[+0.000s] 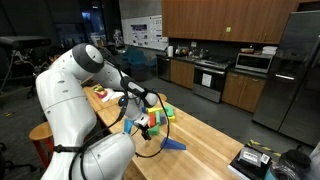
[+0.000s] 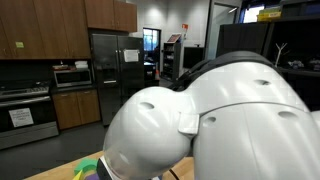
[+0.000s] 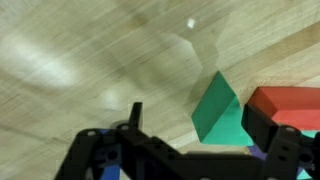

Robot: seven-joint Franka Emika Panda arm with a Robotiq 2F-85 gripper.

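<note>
In the wrist view, my gripper is open over the wooden table. A green block (image 3: 217,108) with slanted faces lies toward the right side of the opening, close to the right finger (image 3: 258,127). The left finger (image 3: 132,124) has bare wood beside it. No grip on the block shows. A red block (image 3: 288,104) is just right of the green one, partly behind the right finger. From exterior view 1, the fingers are too small to make out among the blocks.
Something blue (image 3: 110,171) shows at the wrist view's bottom edge. A blue piece (image 1: 172,144) lies apart on the table (image 1: 200,158) in exterior view 1. Black devices (image 1: 250,160) stand at the table's right end. Open tabletop lies between.
</note>
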